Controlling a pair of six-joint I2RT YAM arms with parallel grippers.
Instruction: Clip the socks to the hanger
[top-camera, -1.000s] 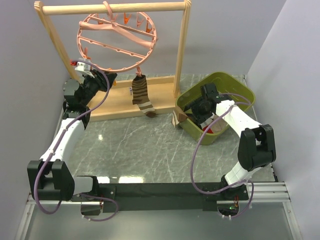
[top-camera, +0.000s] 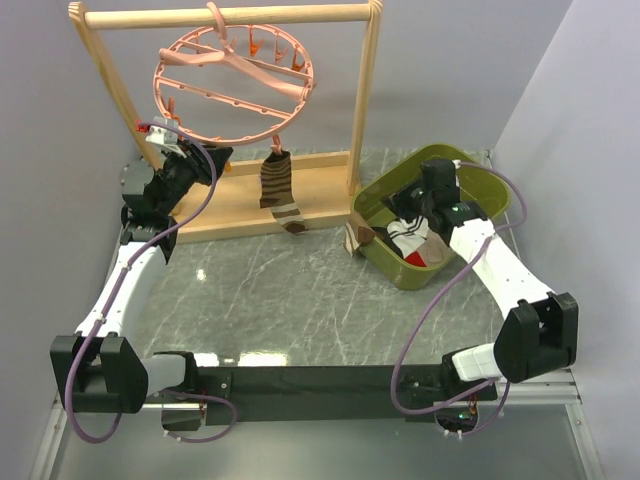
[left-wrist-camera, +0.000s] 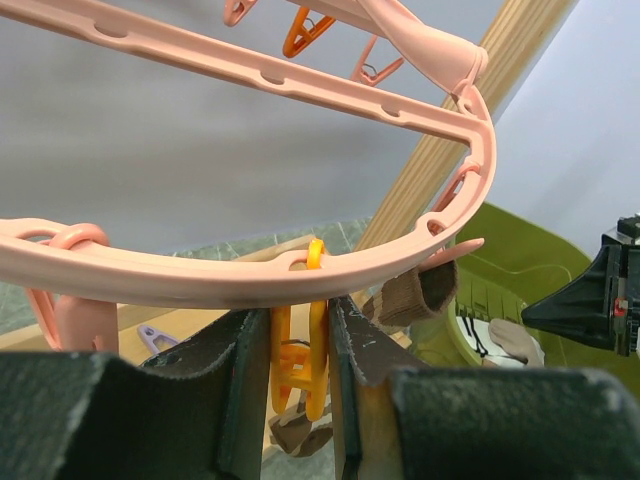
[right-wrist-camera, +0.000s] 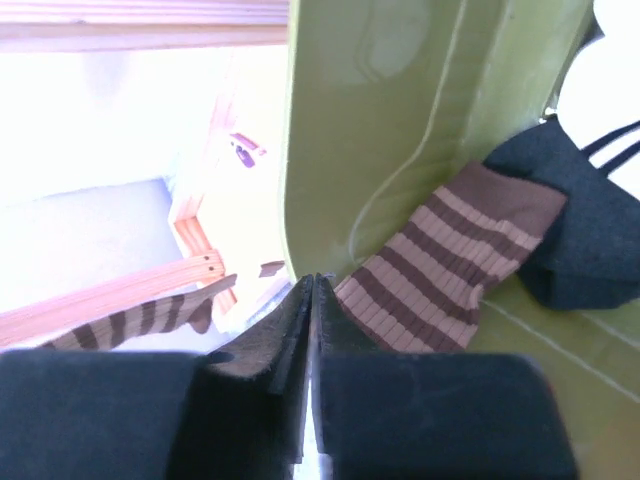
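Note:
A pink round clip hanger (top-camera: 233, 92) hangs from the wooden rack, with a striped sock (top-camera: 280, 185) dangling from one clip. My left gripper is shut on an orange clip (left-wrist-camera: 316, 360) under the hanger's rim. My right gripper is above the green bin (top-camera: 480, 190); its fingertips are close together, and whether anything is between them is unclear. In the right wrist view a striped sock (right-wrist-camera: 440, 260) lies in the bin beside black cloth (right-wrist-camera: 585, 230) and white fabric.
A brown sock (top-camera: 358, 232) hangs over the bin's front left edge. The wooden rack base (top-camera: 230, 215) stands left of the bin. The grey marble floor (top-camera: 270, 300) in front is clear.
My right gripper has lifted from down among the socks in the bin, and its arm has shifted outward to the right. The left arm is nearly unchanged.

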